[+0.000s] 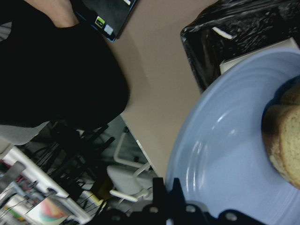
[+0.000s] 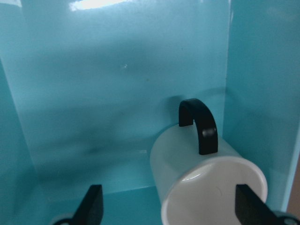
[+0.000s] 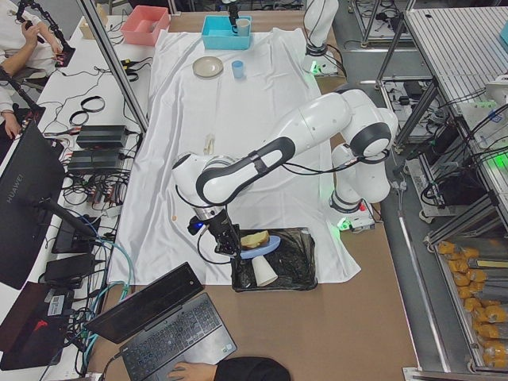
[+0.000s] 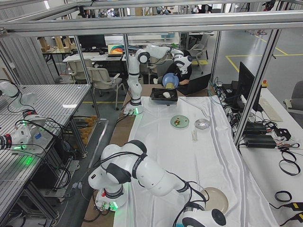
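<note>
My left gripper is shut on the rim of a blue plate (image 1: 220, 140) that carries bread slices (image 1: 286, 140). The plate hangs tilted over a black-lined bin (image 3: 294, 266) with a white cup (image 3: 263, 271) in it. In the right wrist view, my right gripper stands open inside a teal box (image 2: 93, 84), around a white mug (image 2: 171, 164) with a black handle, standing upright.
A beige plate (image 3: 208, 67), a blue cup (image 3: 238, 70), a green plate (image 4: 179, 121) and foil (image 4: 202, 124) sit on the white cloth. A laptop (image 3: 178, 333) and person are beside the bin.
</note>
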